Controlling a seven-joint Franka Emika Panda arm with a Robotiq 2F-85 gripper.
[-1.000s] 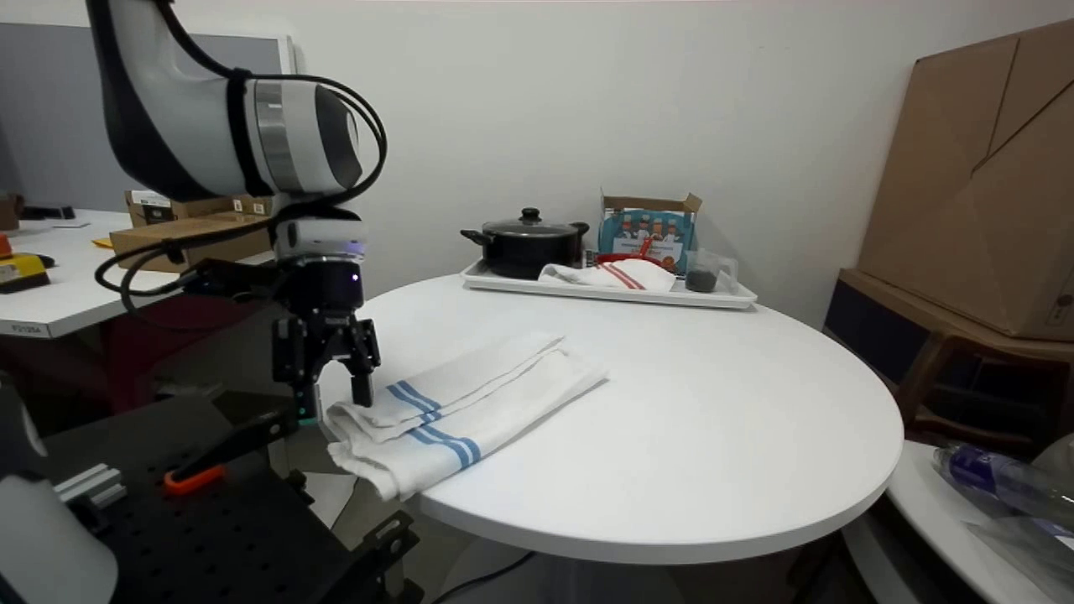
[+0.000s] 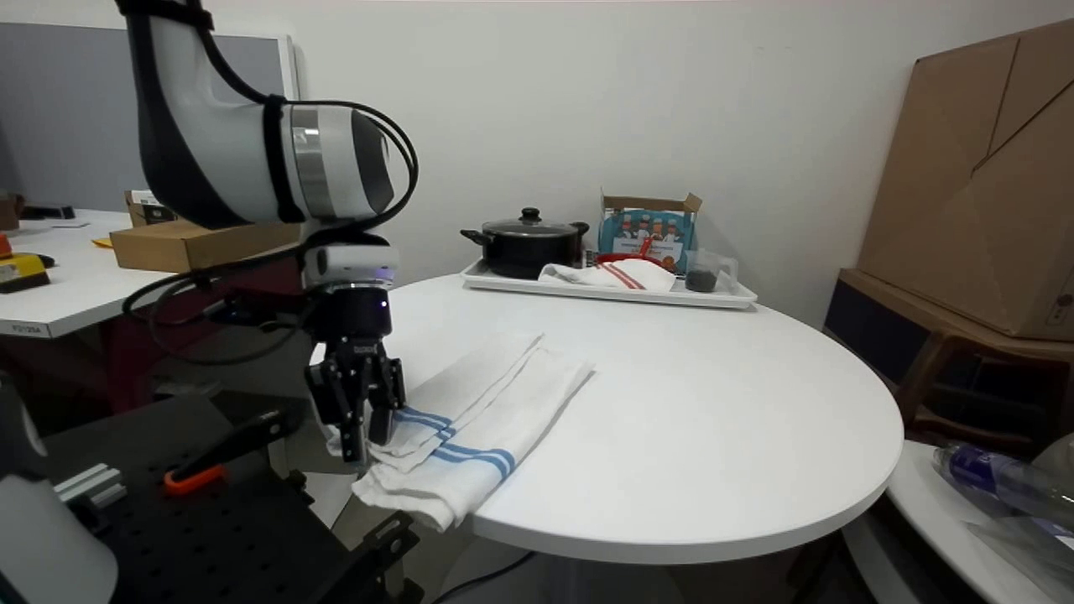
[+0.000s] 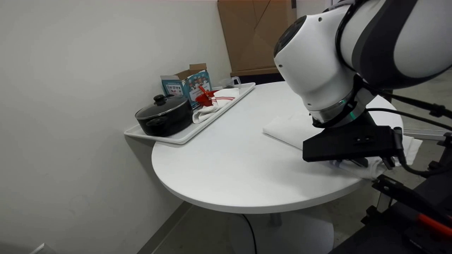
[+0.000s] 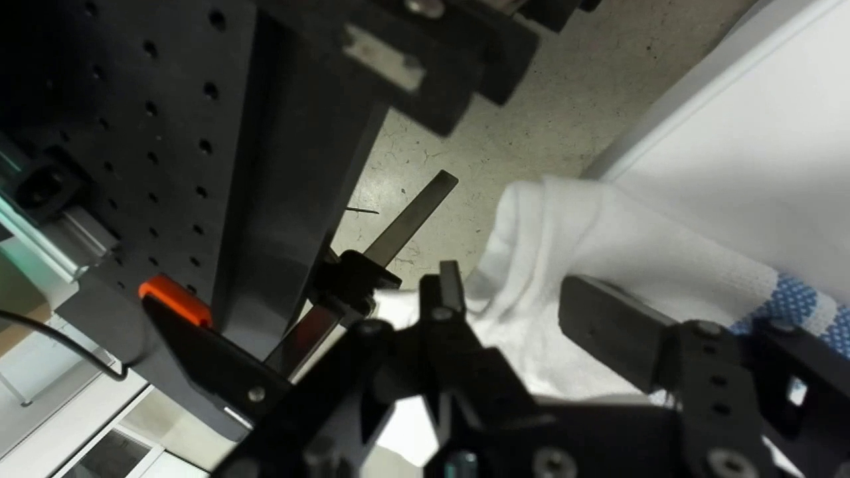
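A folded white towel with blue stripes [image 2: 503, 413] lies on the round white table, its near end hanging past the left edge. Over that overhanging end, my gripper [image 2: 367, 445] points down. In the wrist view, white cloth of the towel [image 4: 550, 239] shows in the gap of the gripper, whose fingers are part open. One dark finger [image 4: 609, 330] lies over the cloth, while the other is by its outer edge. From the other side, the arm hides much of the towel [image 3: 288, 129].
At the table's back, a white tray [image 2: 503, 281] holds a black lidded pot [image 2: 529, 245], a red-striped cloth [image 2: 614, 273] and a box [image 2: 649, 231]. The right of the tabletop [image 2: 725, 423] is clear. A dark perforated platform [image 2: 211, 533] stands at near left.
My gripper has moved down and slightly right, and the gap between its fingers has narrowed. The towel's near end has shifted right and toward the front along the table edge.
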